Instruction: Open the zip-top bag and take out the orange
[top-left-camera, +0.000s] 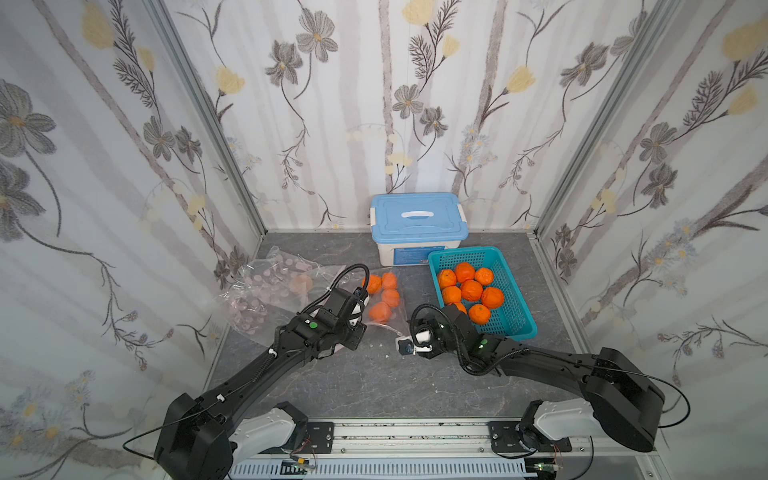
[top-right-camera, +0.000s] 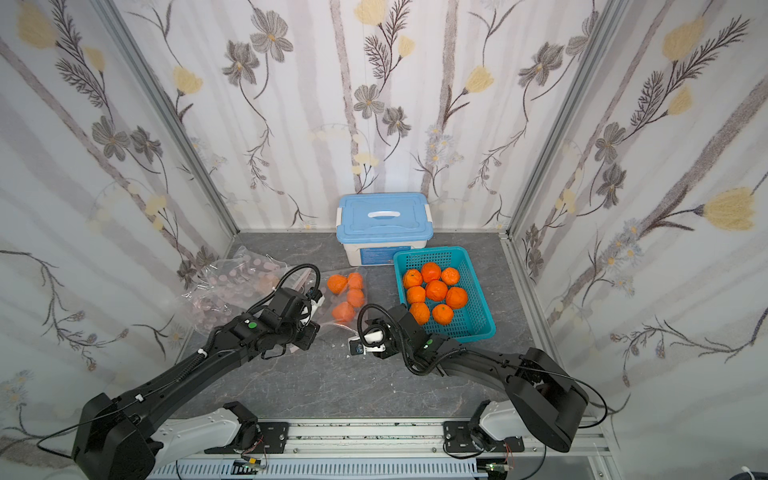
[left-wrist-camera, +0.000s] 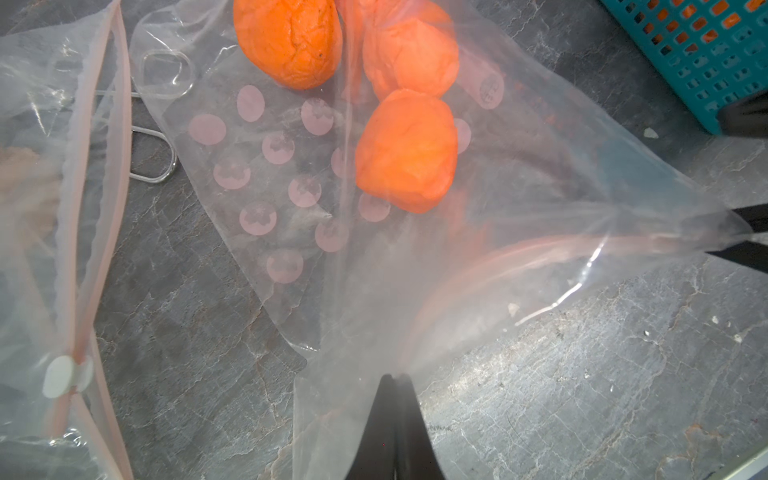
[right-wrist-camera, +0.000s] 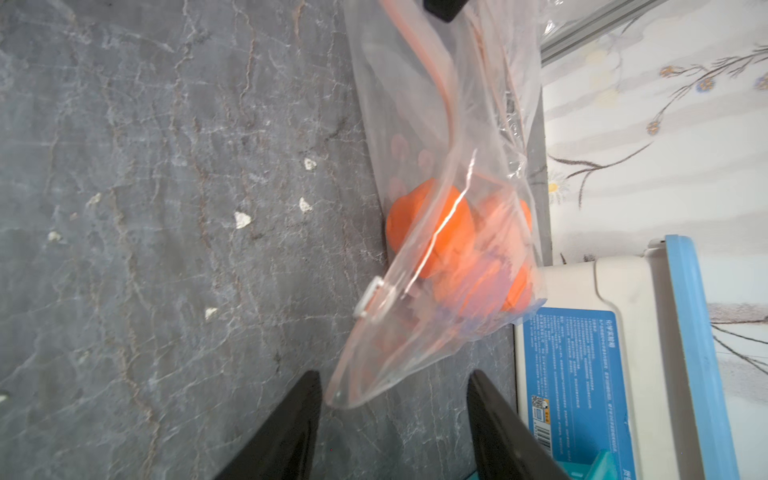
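Observation:
A clear zip top bag (left-wrist-camera: 512, 320) with several oranges (left-wrist-camera: 408, 152) inside lies in front of the two arms. My left gripper is shut on the film at the bag's near left part, and the bag rises toward it in the right wrist view. The pinkish zip strip (right-wrist-camera: 448, 80) runs down to a white slider (right-wrist-camera: 369, 296) near the bag's right corner. That corner reaches between the parted fingers of my right gripper, close to the left finger (right-wrist-camera: 308, 400). The right fingers stand apart and do not clamp it.
The teal basket (top-left-camera: 524, 320) with several oranges stands right of the bag. Behind sits a white box with a blue lid (top-left-camera: 416, 217). A second clear bag (left-wrist-camera: 48, 240) lies at the left. The front of the table (top-left-camera: 384, 392) is bare.

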